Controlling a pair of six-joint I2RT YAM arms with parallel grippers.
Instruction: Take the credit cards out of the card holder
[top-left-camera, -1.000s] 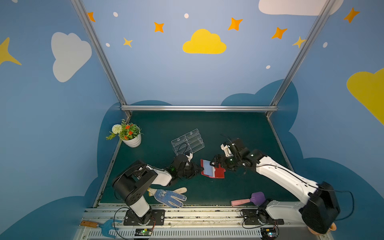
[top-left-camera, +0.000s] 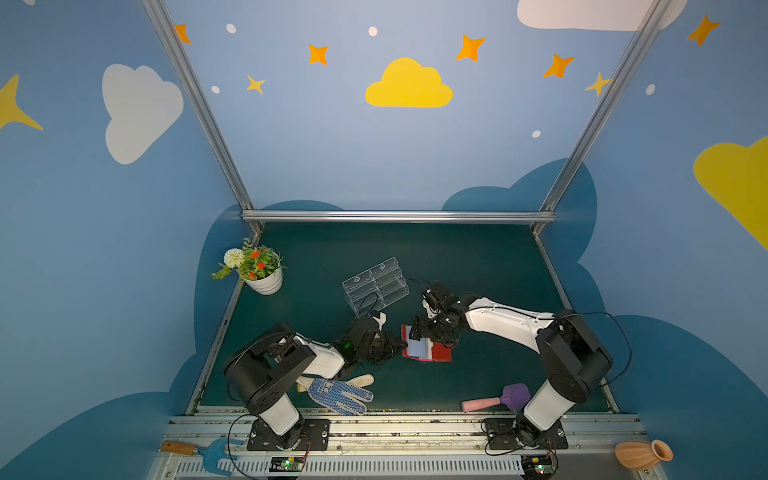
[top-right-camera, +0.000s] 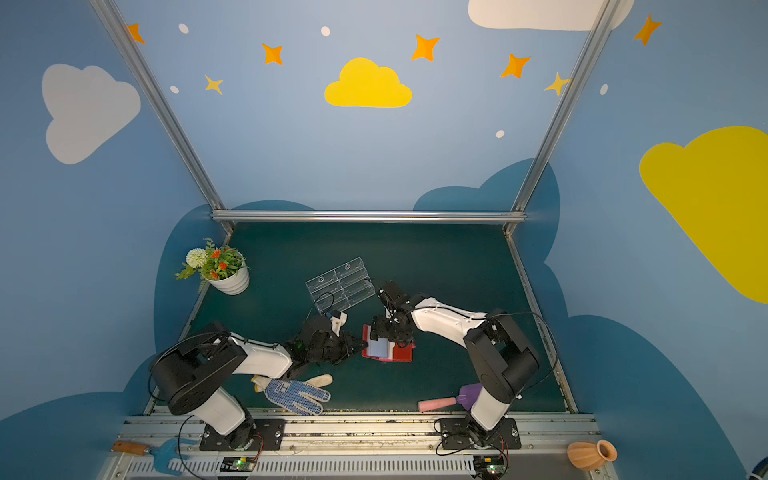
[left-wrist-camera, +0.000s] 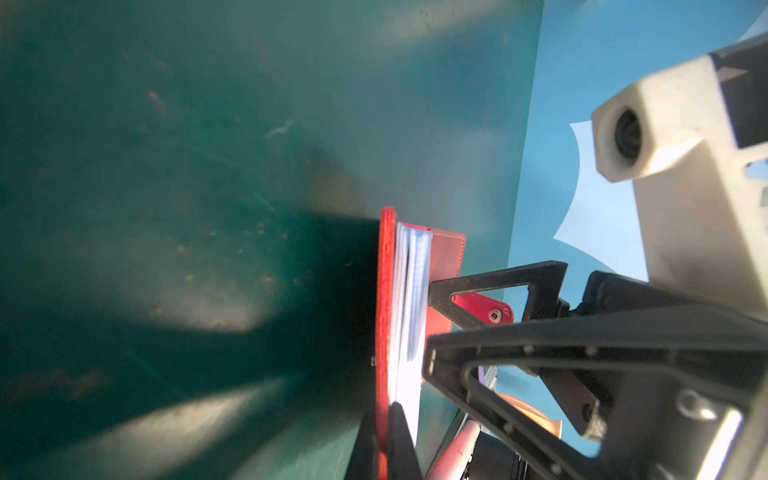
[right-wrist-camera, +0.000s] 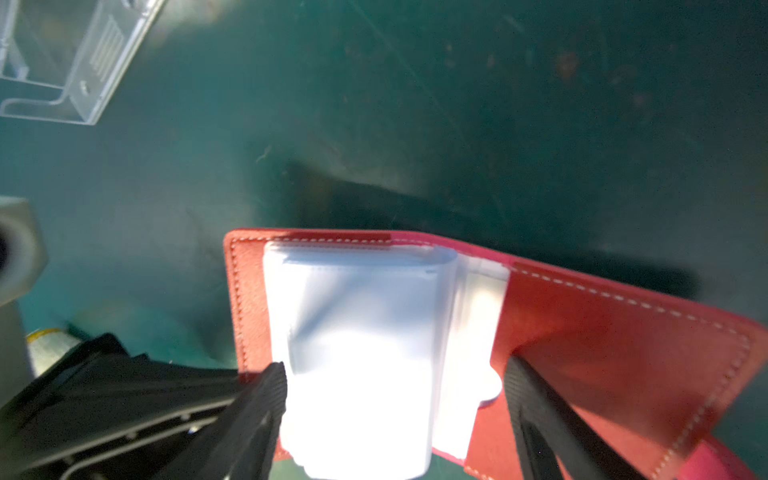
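The red card holder (right-wrist-camera: 608, 360) is held open above the green table by my left gripper, its stack of white card sleeves (right-wrist-camera: 360, 344) facing up. In the left wrist view my left gripper is shut on the holder's red edge at the bottom of the frame. My right gripper is over the sleeves, part open, its fingertips on either side of the stack. In the top views both grippers meet at the holder and partly cover it.
A clear acrylic rack (top-left-camera: 374, 284) stands behind the holder, a flower pot (top-left-camera: 264, 280) at back left. A dotted glove (top-left-camera: 336, 393) and a purple spatula (top-left-camera: 513, 395) lie near the front edge. The back right is clear.
My right gripper has moved left onto the holder, with its arm drawn inward. The holder and left gripper have shifted slightly toward the front.
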